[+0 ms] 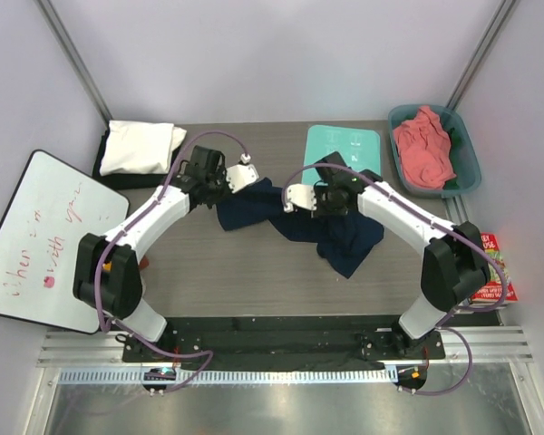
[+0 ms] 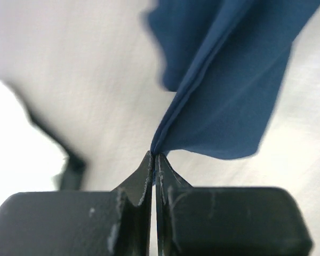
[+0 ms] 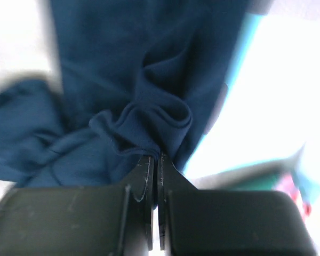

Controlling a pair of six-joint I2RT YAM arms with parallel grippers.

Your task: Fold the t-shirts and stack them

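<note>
A dark navy t-shirt point(image 1: 351, 237) lies rumpled across the middle of the table, part of it stretched between my two grippers. In the left wrist view my left gripper is shut on a thin edge of the navy cloth point(image 2: 224, 106), which runs up and away from the fingertips. Bunched navy fabric point(image 3: 149, 122) rises from the right fingertips, where my right gripper is shut on it. From above, the left gripper point(image 1: 225, 188) is over the shirt's left end and the right gripper point(image 1: 324, 201) over its middle; the arms hide both fingertips there.
A teal folding board point(image 1: 344, 149) lies behind the shirt. At the back right stands a bin point(image 1: 472, 168) with a red cloth point(image 1: 423, 149). White folded cloth point(image 1: 138, 147) rests on a dark stack at back left. Bare table point(image 1: 227, 285) shows in front; a whiteboard point(image 1: 50, 240) leans left.
</note>
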